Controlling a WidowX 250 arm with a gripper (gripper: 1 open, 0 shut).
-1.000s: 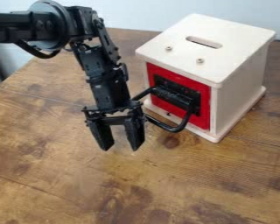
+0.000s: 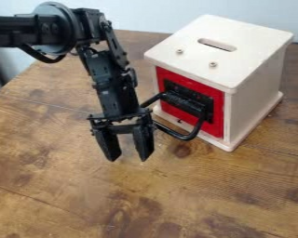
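My black gripper (image 2: 126, 141) hangs fingers-down at the centre left, open with a gap between its two fingers and nothing visible in it. To its right stands a pale wooden box (image 2: 253, 74) with a slot on top and a red front panel (image 2: 171, 79). A black mechanism (image 2: 189, 102) on that panel carries a black bent handle (image 2: 182, 134) that reaches toward my gripper, passing beside or behind it; whether they touch I cannot tell.
The wooden table (image 2: 77, 195) is bare in the foreground and to the left. A pale wall lies behind the table's back left edge.
The box looks unchanged.
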